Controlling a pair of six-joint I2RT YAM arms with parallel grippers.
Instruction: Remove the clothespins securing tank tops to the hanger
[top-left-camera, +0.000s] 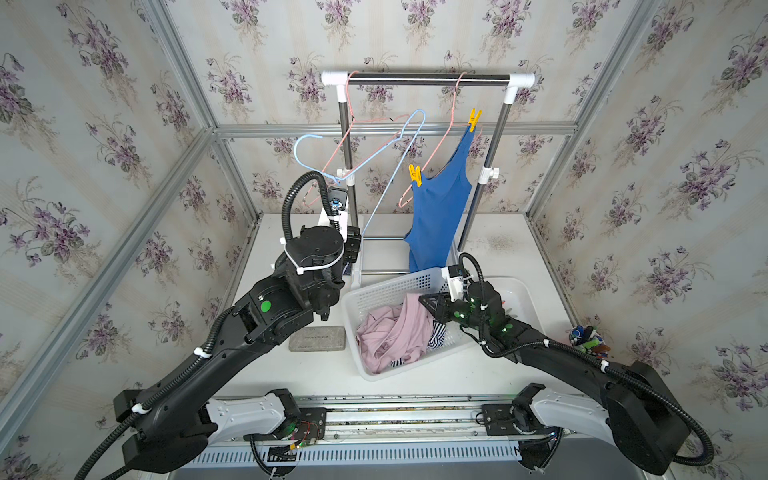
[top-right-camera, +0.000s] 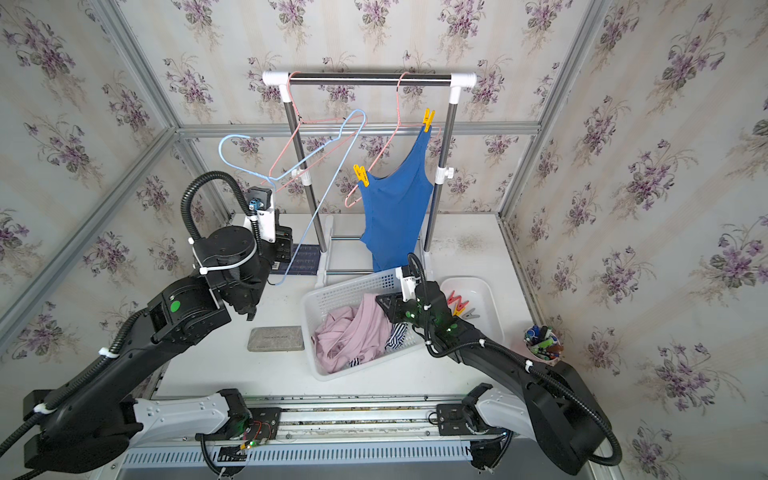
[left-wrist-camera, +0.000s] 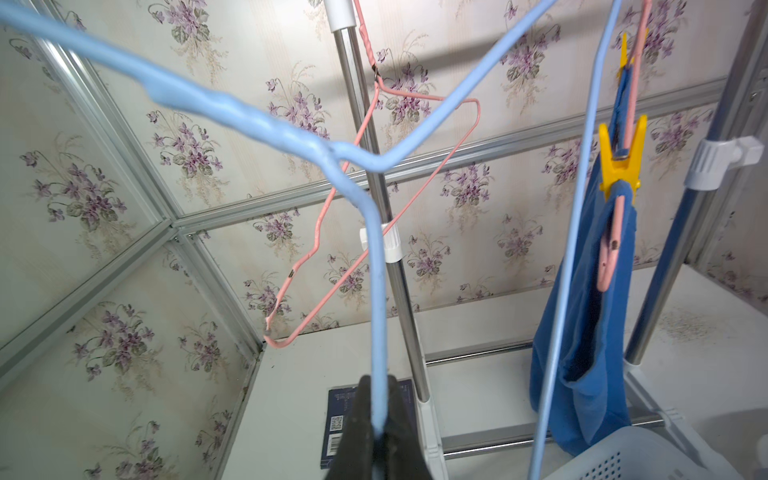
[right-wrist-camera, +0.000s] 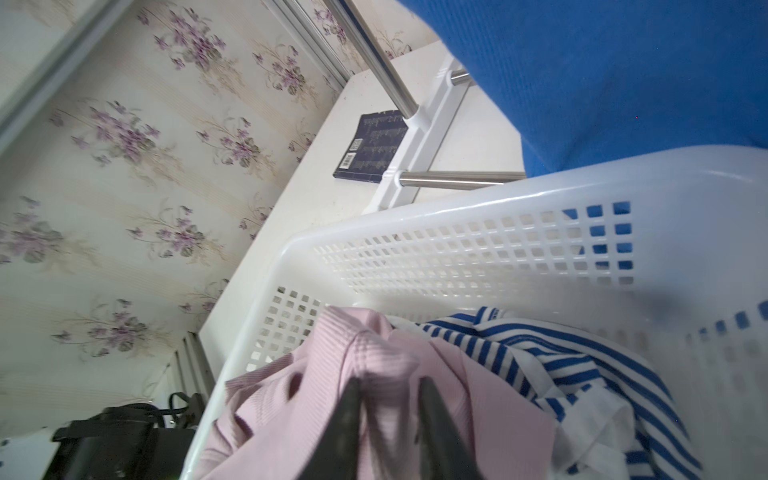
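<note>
A blue tank top (top-left-camera: 440, 216) hangs from the rack's right pink hanger (top-left-camera: 453, 112), held by a yellow clothespin (top-left-camera: 414, 176) at one strap and a second yellow clothespin (top-left-camera: 474, 120) at the other. In the left wrist view, my left gripper is shut on the wire of an empty blue hanger (left-wrist-camera: 376, 264), held in the air left of the tank top. Pink cloth (right-wrist-camera: 344, 376) lies bunched in the white basket (right-wrist-camera: 480, 208). My right gripper is at that cloth, its blurred fingers apart and pink fabric between or just behind them; which, I cannot tell.
A striped garment (right-wrist-camera: 576, 360) shares the basket. To its right, a white tray (top-right-camera: 492, 320) holds loose clothespins (top-right-camera: 457, 302). An empty pink hanger (left-wrist-camera: 320, 216) hangs at the rack's left. A grey block (top-left-camera: 317, 338) lies left of the basket.
</note>
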